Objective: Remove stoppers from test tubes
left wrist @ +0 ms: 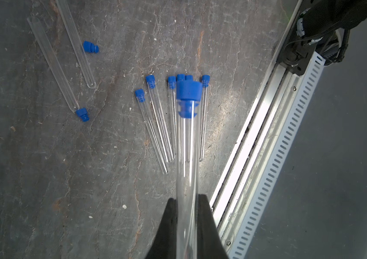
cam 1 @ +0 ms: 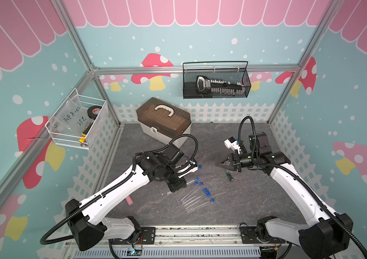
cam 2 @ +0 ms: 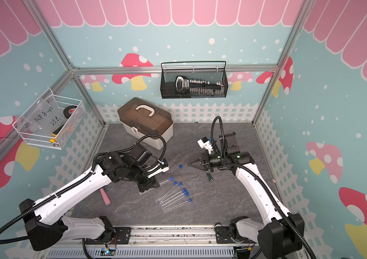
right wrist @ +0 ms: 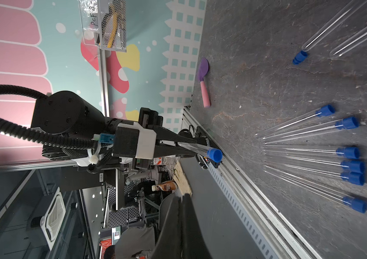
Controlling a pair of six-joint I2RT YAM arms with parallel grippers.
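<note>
My left gripper is shut on a clear glass test tube (left wrist: 187, 168), whose blue stopper (left wrist: 188, 95) sits in its mouth. In the right wrist view this stopper (right wrist: 215, 155) points out from the left fingers. My right gripper is shut with nothing between its fingers, held off to the right of the tube. On the table below lie several stoppered tubes (right wrist: 306, 153). In the left wrist view two tubes without stoppers (left wrist: 53, 64) lie apart, with loose blue stoppers (left wrist: 90, 47) near them; one stopper (left wrist: 82, 114) is right by a tube's end.
A brown-lidded toolbox (cam 1: 164, 118) stands at the back left. A spoon with a pink handle (right wrist: 205, 95) lies at the left, and a small dark green object (cam 1: 229, 175) under the right arm. The table's right side is mostly clear.
</note>
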